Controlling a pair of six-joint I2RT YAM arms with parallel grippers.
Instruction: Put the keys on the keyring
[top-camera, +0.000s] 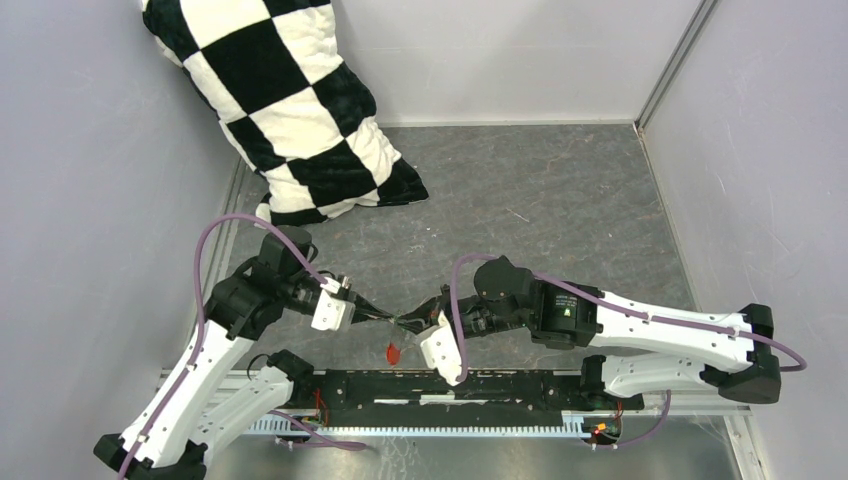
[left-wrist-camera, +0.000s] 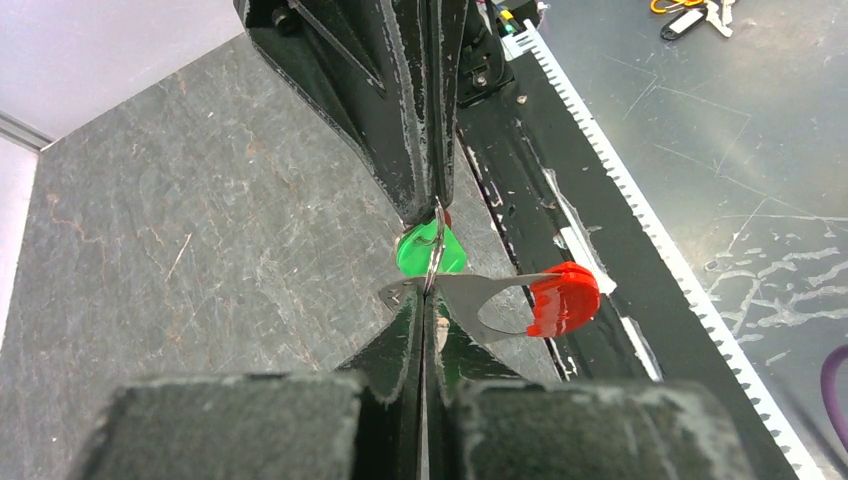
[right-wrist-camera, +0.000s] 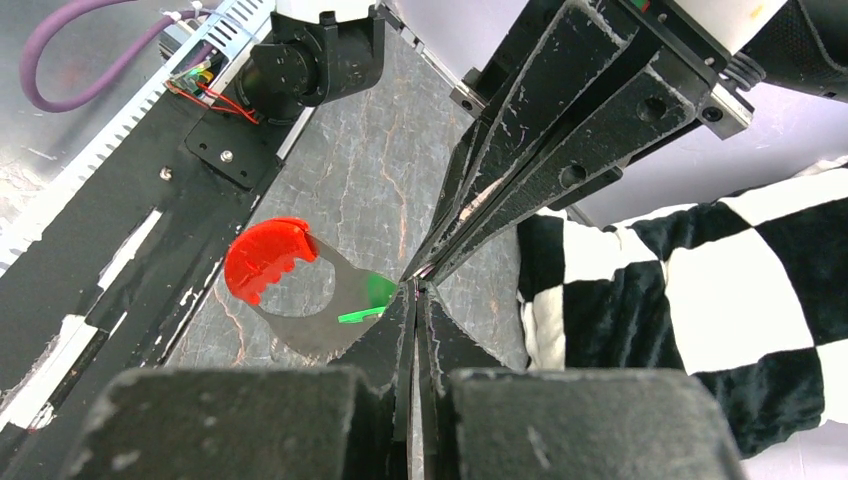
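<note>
A thin metal keyring (left-wrist-camera: 437, 245) spans the small gap between my two grippers in the left wrist view. My left gripper is shut, with the ring's near end at its tips. The far end runs in at the tips of my right gripper, also shut. Beside the ring are a green-headed key (left-wrist-camera: 430, 250) and a flat metal bottle opener with a red grip (left-wrist-camera: 566, 300). In the right wrist view the red grip (right-wrist-camera: 268, 258) lies left of the tips, and the green head (right-wrist-camera: 366, 312) is close by them. Whether the key or the bottle opener is threaded cannot be told.
A black-and-white checkered cushion (top-camera: 290, 110) leans at the back left. A black rail with a white toothed strip (top-camera: 430, 432) runs along the front. Open grey floor (top-camera: 530, 200) lies behind the grippers. More keys (left-wrist-camera: 700, 18) lie beyond the rail.
</note>
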